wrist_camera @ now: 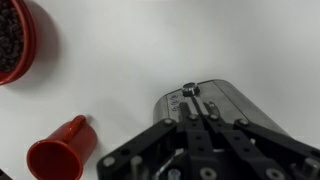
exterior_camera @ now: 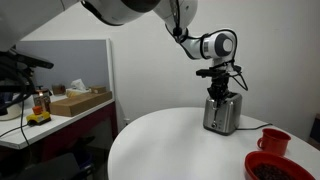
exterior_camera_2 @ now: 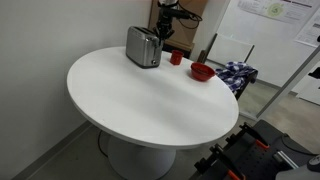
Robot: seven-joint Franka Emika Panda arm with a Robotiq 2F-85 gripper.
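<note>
A silver toaster [exterior_camera: 223,117] stands upright at the far side of the round white table. My gripper [exterior_camera: 219,97] points down at its near end, fingers shut with nothing visible between them. From above, the wrist view shows the gripper right beside a small dark knob [wrist_camera: 190,89] at the toaster's end. Whether the fingertips touch the knob or the toaster, I cannot tell. In the second exterior view the toaster [exterior_camera_2: 145,47] is seen from its long side, with the arm over its right end.
A red mug [exterior_camera: 273,141] and a red bowl [exterior_camera: 258,160] of dark beans are to the toaster's right. Behind it runs a black cord [exterior_camera: 254,127]. Most of the white table [exterior_camera_2: 120,85] is bare. Boxes [exterior_camera: 80,102] rest on a separate side surface.
</note>
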